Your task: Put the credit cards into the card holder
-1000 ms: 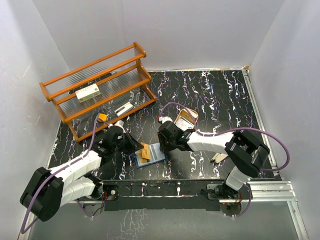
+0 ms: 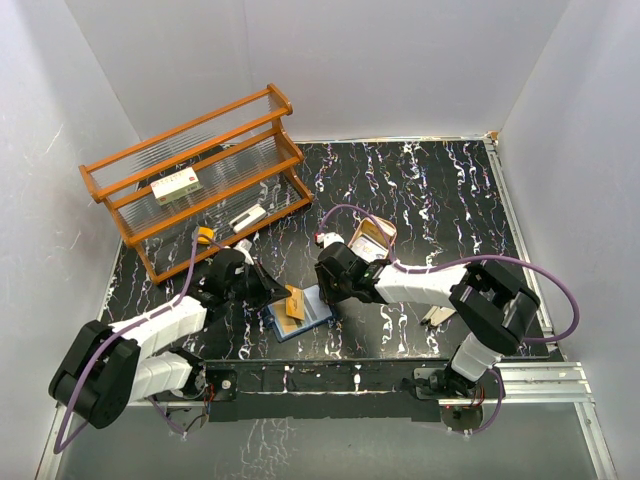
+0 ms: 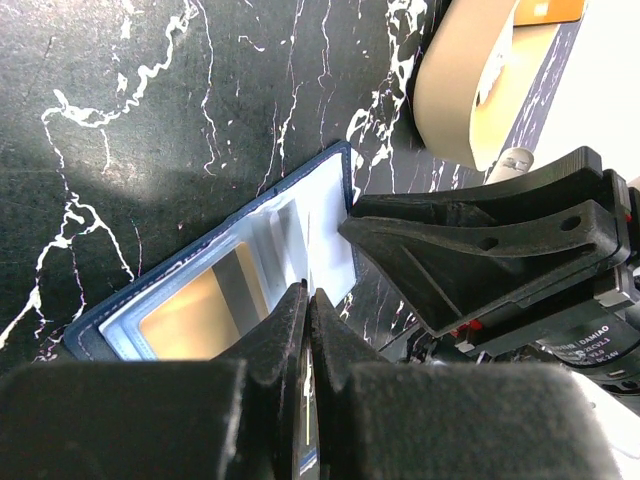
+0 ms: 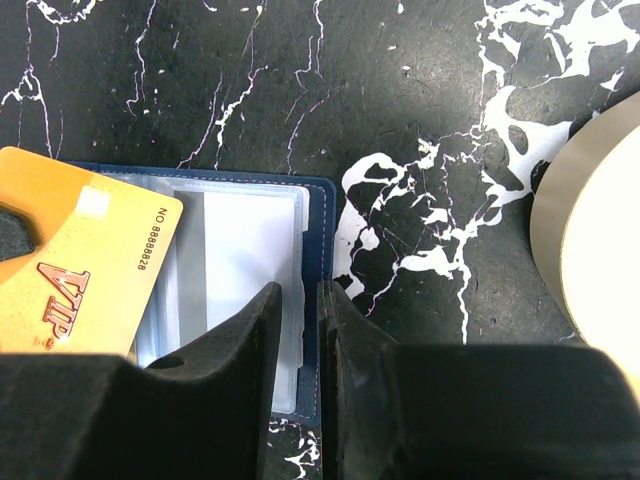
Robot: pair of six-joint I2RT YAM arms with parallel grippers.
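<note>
The blue card holder point(image 2: 312, 310) lies open near the front edge, clear sleeves showing. An orange VIP card point(image 4: 85, 270) is held over its left part by my left gripper. My left gripper is shut over the holder, the card between its tips. My right gripper is at the holder's right edge, fingertips slightly apart near the clear sleeve; whether they pinch the edge cannot be told.
A beige tray point(image 2: 365, 240) with cards stands behind the right gripper. A wooden rack point(image 2: 200, 205) with small boxes is at the back left. Pale items point(image 2: 437, 315) lie at the right front; the back right is open.
My left arm has moved slightly toward the right over the holder, and the orange card appears shifted slightly with it. The right arm looks still.
</note>
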